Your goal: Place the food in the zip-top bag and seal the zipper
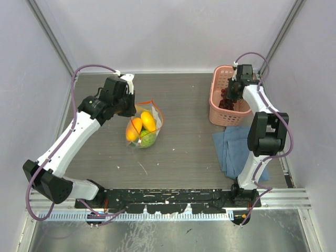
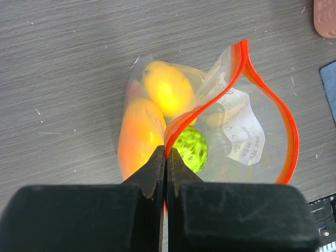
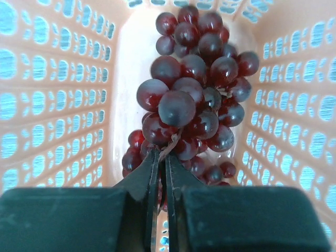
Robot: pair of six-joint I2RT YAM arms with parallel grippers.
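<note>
The clear zip top bag (image 1: 156,112) with an orange-red rim (image 2: 287,123) stands mouth open on the left of the table. Inside are two yellow fruits (image 2: 167,90) and a green bumpy one (image 2: 190,148). My left gripper is shut on the bag's rim. Over in the basket, my right gripper is shut on the brown stem (image 3: 169,147) of a bunch of dark red grapes (image 3: 178,107). The grapes hang or rest below its fingertips; whether they touch the basket floor I cannot tell.
A pink slotted basket (image 1: 224,116) stands at the back right, its walls close around the right gripper. More grapes (image 3: 212,174) show below the held bunch. A folded blue cloth (image 1: 233,152) lies before the basket. The table's middle (image 1: 186,126) is bare.
</note>
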